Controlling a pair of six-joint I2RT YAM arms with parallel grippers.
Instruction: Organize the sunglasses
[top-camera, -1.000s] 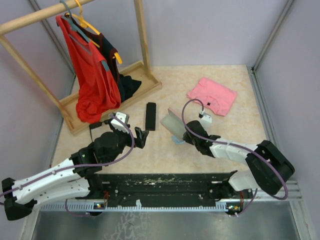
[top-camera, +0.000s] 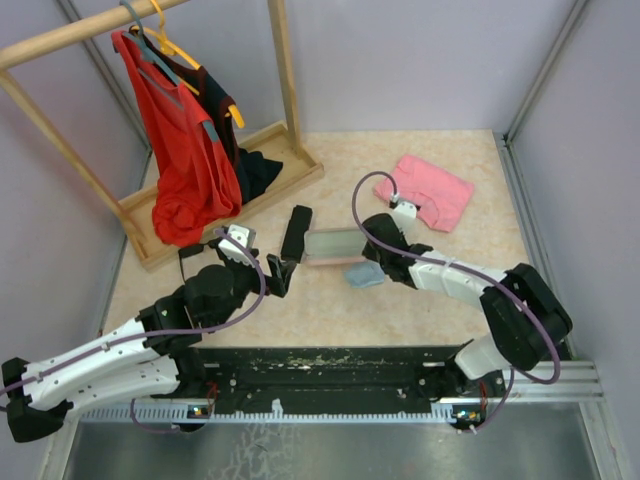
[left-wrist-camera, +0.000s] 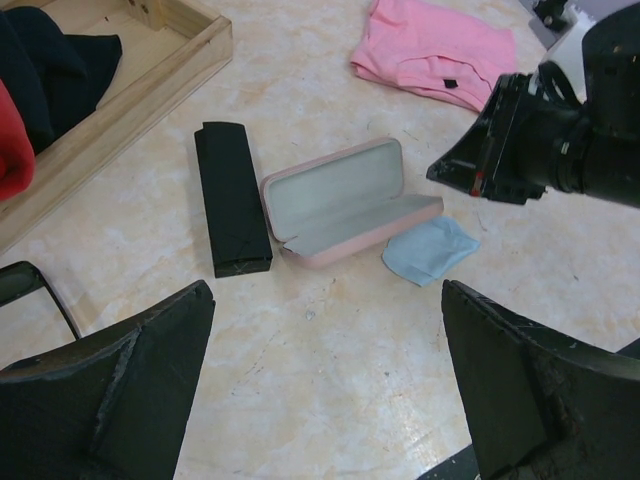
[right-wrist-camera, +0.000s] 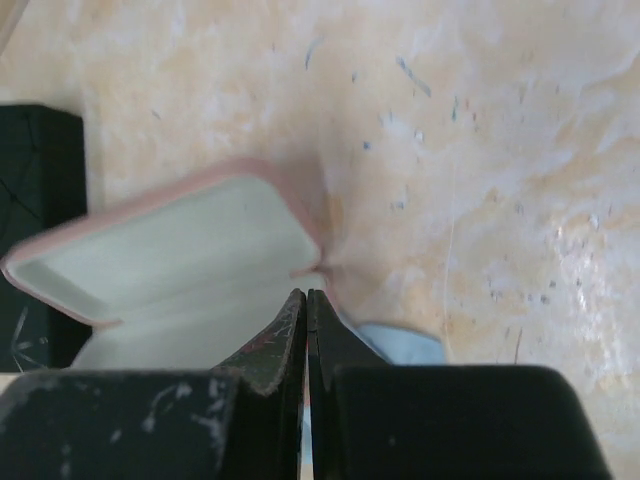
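An open glasses case (left-wrist-camera: 335, 195) with a pink shell and pale lining lies on the table, a light blue cloth (left-wrist-camera: 430, 250) beside it and a black elongated case (left-wrist-camera: 232, 200) to its left. A thin black frame, maybe the sunglasses (left-wrist-camera: 40, 290), shows at the left edge of the left wrist view, partly cut off. My right gripper is shut and sits over the pink case's right end, nothing visible between its fingers. My left gripper (top-camera: 283, 275) stands open, short of the cases on the near left.
A pink folded garment (top-camera: 425, 190) lies at the back right. A wooden rack (top-camera: 140, 235) with red and dark clothes fills the back left. The front middle of the table is clear.
The pink case has swung from a slanted position to nearly level, toward the black case. The fingers of my right gripper closed at the case's right end but didn't get hold of it. My right gripper has moved up and back. The left arm is still.
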